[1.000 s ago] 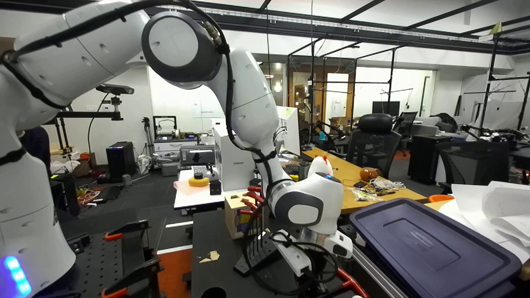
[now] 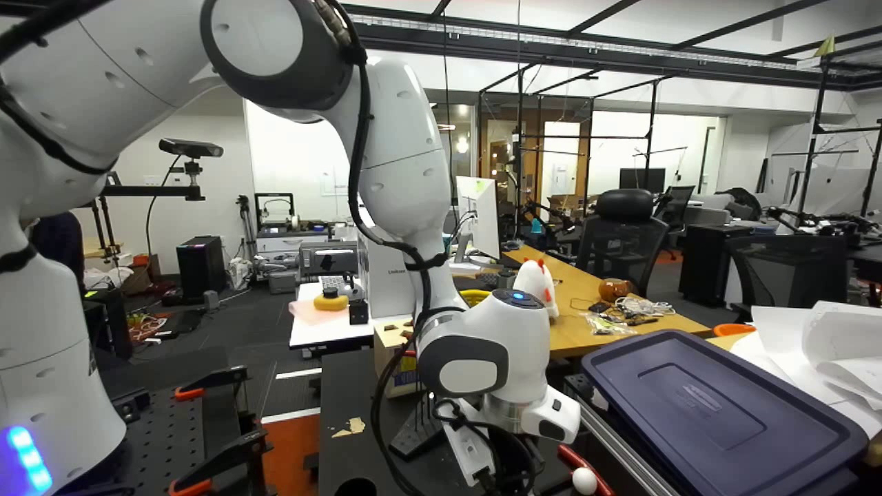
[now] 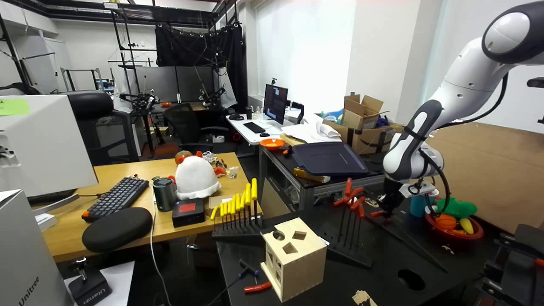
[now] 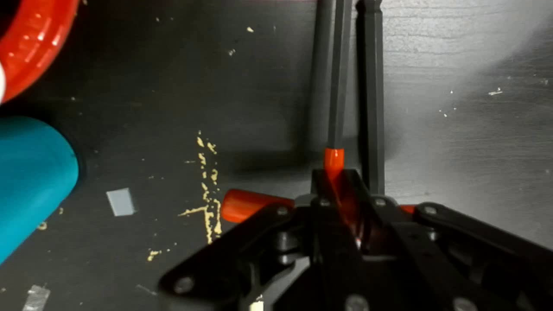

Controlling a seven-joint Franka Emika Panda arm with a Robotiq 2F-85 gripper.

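Observation:
In the wrist view, my gripper is shut on a red-handled T-shaped tool, around its red collar. The tool's dark shaft runs away from the fingers, and its red handle crosses beneath them. A second black bar lies just to the right of that shaft. Exterior view 2 has the gripper low over the black table, with a red handle end beside it. Cables and the arm cover much of the gripper in exterior view 1.
Near the gripper stand a blue cup and a red bowl of toys. Racks hold red-handled tools and yellow-handled tools. A wooden shape box stands at the front. A white ball lies beside a red piece.
In exterior view 1 the arm and gripper have moved left and lower. The white ball is now uncovered, while the rack's red handles are mostly hidden behind the arm.

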